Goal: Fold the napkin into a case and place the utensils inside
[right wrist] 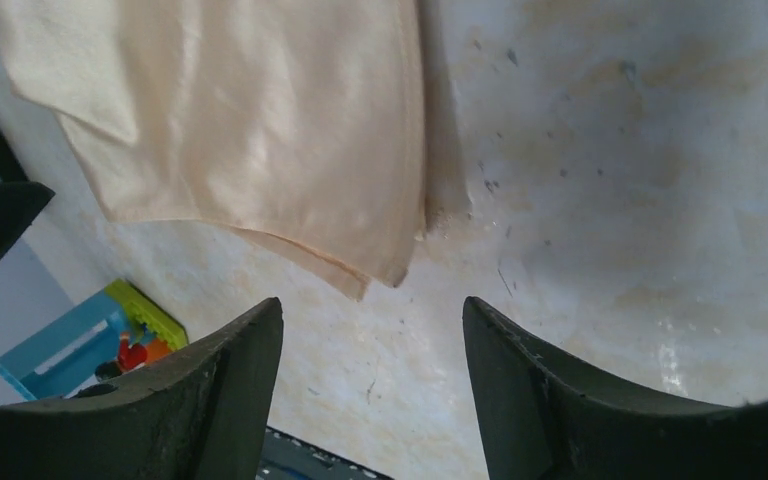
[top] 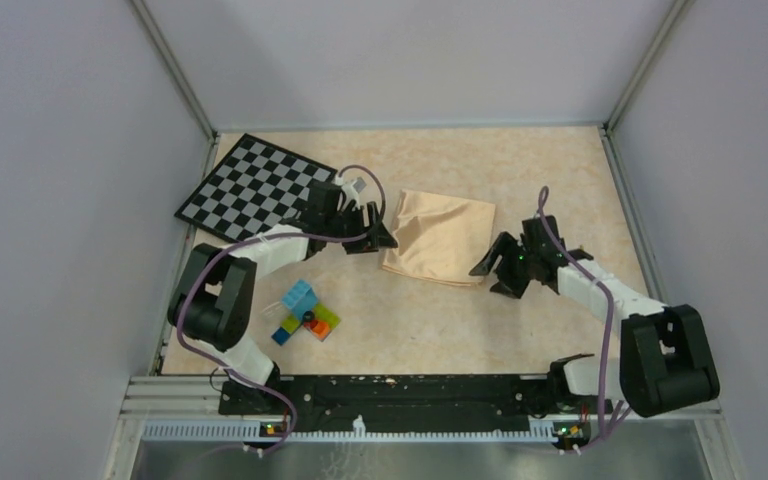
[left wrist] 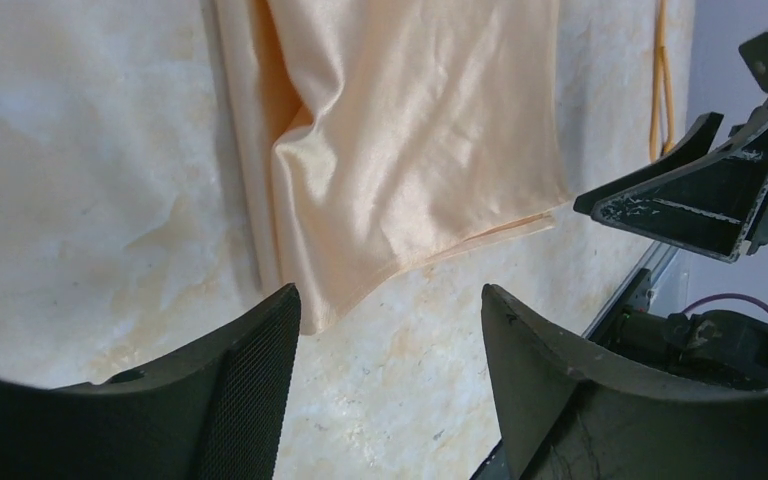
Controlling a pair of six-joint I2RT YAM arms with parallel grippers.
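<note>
The cream satin napkin (top: 438,235) lies folded in layers at the middle of the table, with a wrinkled ridge along its left side and layered lower edges (left wrist: 380,190) (right wrist: 290,150). My left gripper (top: 372,228) is above the table at the napkin's left edge, fingers apart and empty (left wrist: 388,335). My right gripper (top: 495,270) is at the napkin's lower right corner, also open with nothing between its fingers. I cannot make out utensils clearly.
A checkered board (top: 250,180) lies at the back left. A cluster of coloured blocks (top: 310,315) sits at the front left. The table (top: 550,160) is clear behind the napkin and in front of it.
</note>
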